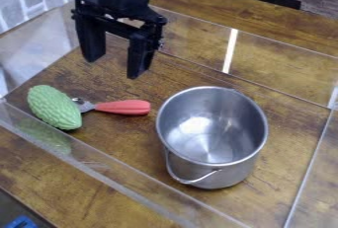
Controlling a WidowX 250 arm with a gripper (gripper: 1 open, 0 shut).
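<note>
The black gripper (115,56) hangs open over the wooden surface at the upper left, with nothing between its fingers. Below it lie a green bumpy vegetable (53,107) and a utensil with a red handle (125,107), whose metal end reaches toward the vegetable. A steel pot (211,148) with a wire handle stands at the lower right, apart from the gripper.
Clear low walls (119,183) border the work area. The wood behind the pot, toward the upper right, is bare, with a white strip (230,50) on it.
</note>
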